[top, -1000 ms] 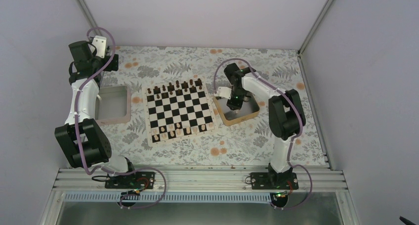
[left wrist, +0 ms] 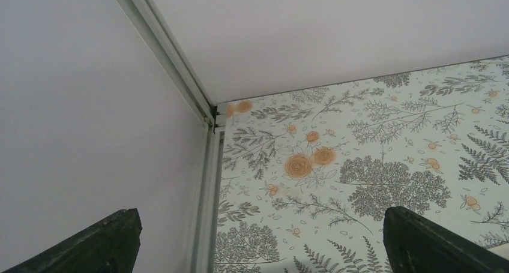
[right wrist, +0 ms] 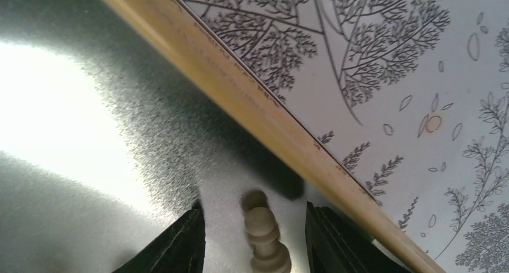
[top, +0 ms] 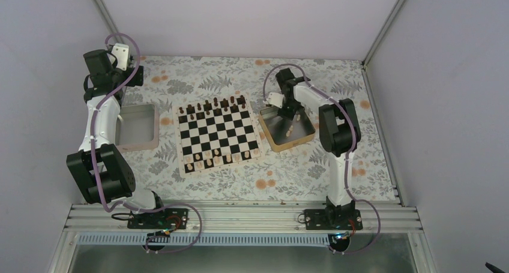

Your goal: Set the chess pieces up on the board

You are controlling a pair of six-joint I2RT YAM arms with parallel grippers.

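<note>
The chessboard [top: 217, 135] carries dark pieces along its far side and light pieces along its near side. My right gripper is open, low inside the wooden-rimmed box [top: 287, 147], with a light piece [right wrist: 268, 255] lying between and below its fingers, close to the box wall. More light pieces [top: 290, 131] lie in that box. My left gripper [top: 131, 75] is raised at the far left, above the back of the table; its fingers stand wide apart in the left wrist view with nothing between them.
An empty-looking grey tray [top: 138, 129] sits left of the board, partly under the left arm. Patterned table surface is free in front of the board and behind it. Walls border the table at the back and sides.
My right gripper has moved toward the back of the box, uncovering light pieces in its middle. The left arm and the board look unchanged.
</note>
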